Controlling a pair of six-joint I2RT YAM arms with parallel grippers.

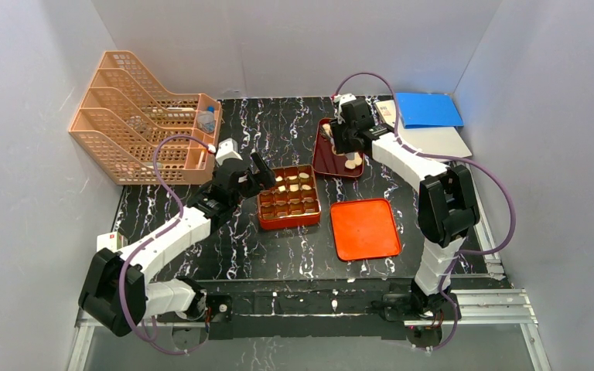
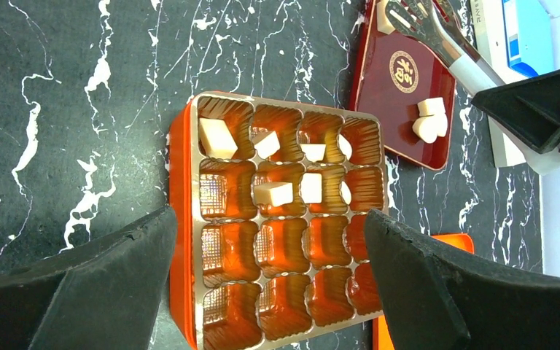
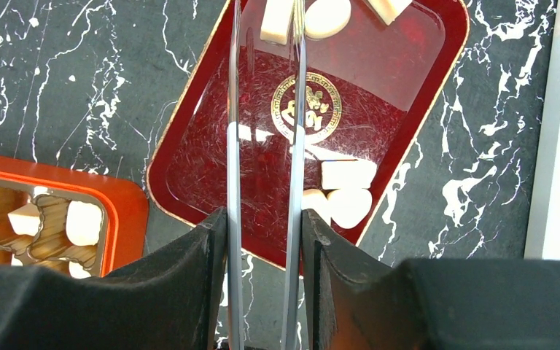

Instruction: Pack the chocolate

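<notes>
The orange-red compartment box [image 2: 182, 240] fills the middle of the left wrist view. Pale chocolates [image 2: 217, 138] sit in its far two rows; its two nearer rows are empty. My left gripper is open above it, nothing between its fingers. Over the dark red tray [image 3: 189, 182], my right gripper is shut on metal tongs [image 3: 234, 168], one arm against each finger. A chocolate bar [image 3: 276, 17] lies by the tong arms at the tray's far end; the tong tips are cut off, so contact cannot be told. More chocolates [image 3: 349, 208] rest near the tray's near right corner.
An empty orange-red tray [image 1: 365, 229] lies right of the box. A peach-coloured rack [image 1: 135, 147] stands at the back left, and a blue folder [image 1: 425, 110] on a pale panel at the back right. The table's front left is clear.
</notes>
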